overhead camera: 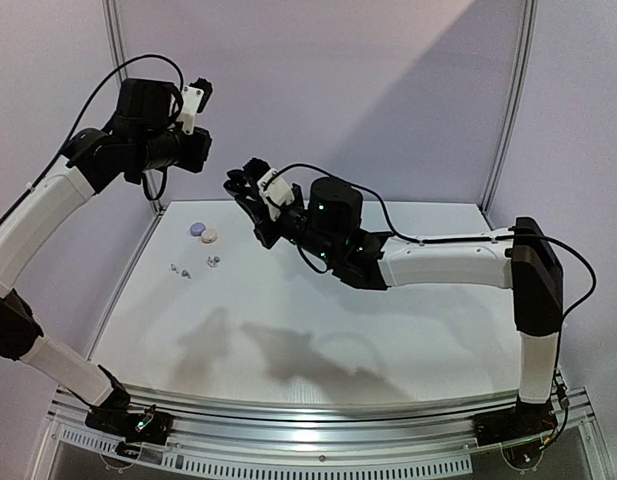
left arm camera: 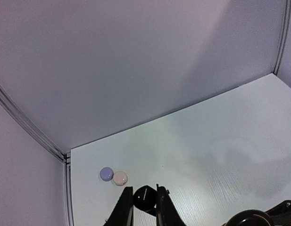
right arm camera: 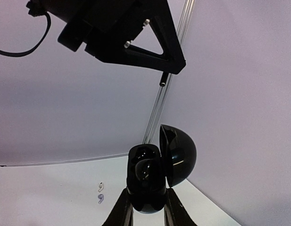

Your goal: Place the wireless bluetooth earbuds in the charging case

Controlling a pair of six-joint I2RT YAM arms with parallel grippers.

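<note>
My right gripper is shut on a glossy black charging case (right arm camera: 146, 200), whose rounded lid (right arm camera: 183, 155) stands open on the right. Dark, shiny shapes show inside the case; I cannot tell whether one is a seated earbud. Above and apart from it, my left gripper is shut on a small black earbud (left arm camera: 145, 199). The earbud's stem (right arm camera: 163, 80) pokes down below the left fingers (right arm camera: 173, 66) in the right wrist view. From the left wrist, part of the black case (left arm camera: 251, 220) appears at the lower right.
A purple round case (overhead camera: 197, 229) and a pale pink one (overhead camera: 209, 236) lie on the white table (overhead camera: 438, 340) at the back left. Loose earbuds (overhead camera: 213, 261) are scattered near them. The table's middle and right are clear.
</note>
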